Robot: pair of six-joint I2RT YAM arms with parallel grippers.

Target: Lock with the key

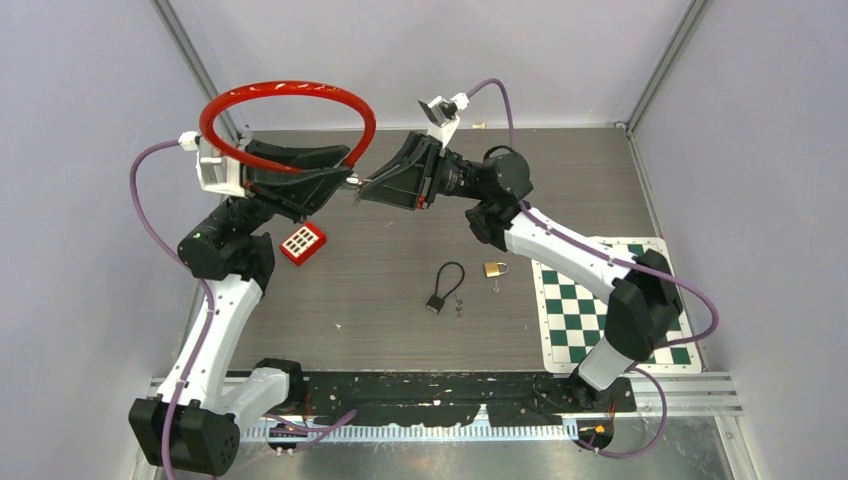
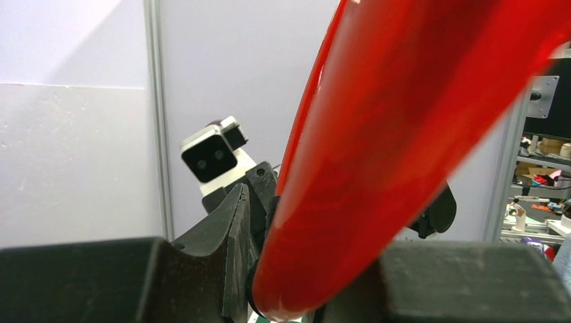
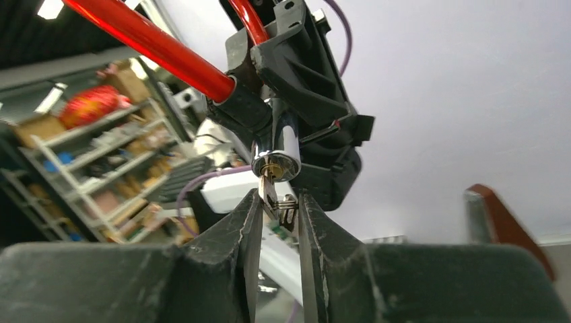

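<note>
A red ring-shaped cable lock [image 1: 290, 88] is held up in the air, with my left gripper [image 1: 345, 167] shut on its joined end. In the right wrist view, its silver lock cylinder [image 3: 285, 145] sticks out from between the left fingers, keyhole end facing my right gripper. A silver key [image 3: 268, 192] has its blade in that end, and the right fingertips are shut on its head. More metal, perhaps a ring or second key, lies close by there. How far the key is turned cannot be told. The red tube hides much of the left wrist view.
Down on the table lie a black cable lock [image 1: 436, 303] with small keys, a brass padlock [image 1: 494, 269] and a red keypad box [image 1: 303, 242]. A green checkered board [image 1: 562, 348] is under the right arm. Much of the tabletop is clear.
</note>
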